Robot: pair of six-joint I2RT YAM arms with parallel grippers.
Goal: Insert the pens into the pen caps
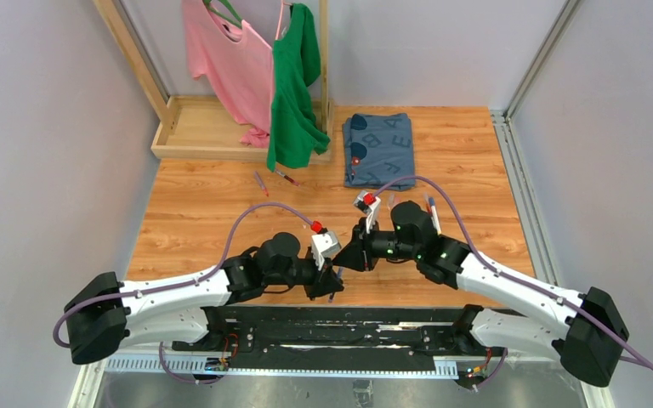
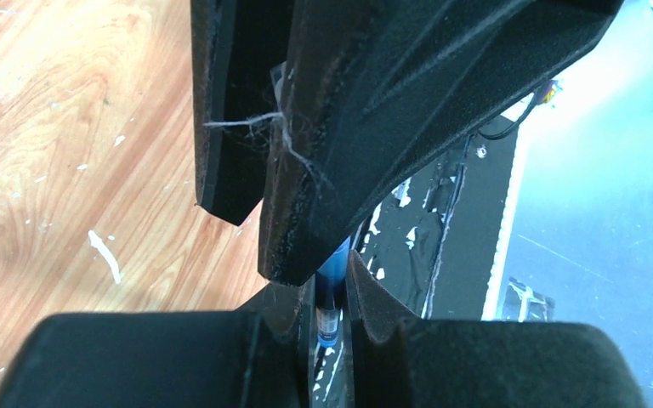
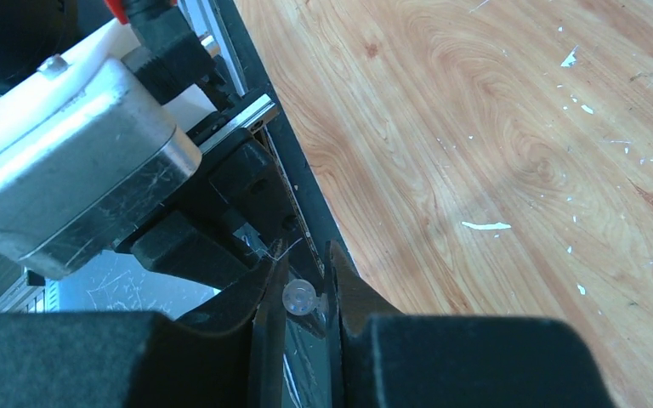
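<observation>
In the left wrist view, my left gripper is shut on a blue piece [image 2: 333, 265] with a clear, blue-tipped end. Just above it, the black fingers [image 2: 293, 170] of my right gripper overlap the line of this piece. The right wrist view has my right gripper shut on a pen part whose round translucent end [image 3: 299, 297] faces the camera. From above, both grippers meet near the table's front edge, with a bit of blue pen [image 1: 339, 273] between them. Whether pen and cap are joined is hidden by the fingers.
Two loose pens [image 1: 261, 183] [image 1: 287, 177] lie near the clothes rack [image 1: 212, 153]. More pens [image 1: 433, 212] lie behind the right arm. A folded blue garment [image 1: 380, 153] sits at the back. Between rack and left arm the table [image 1: 212, 212] is bare except for the two loose pens.
</observation>
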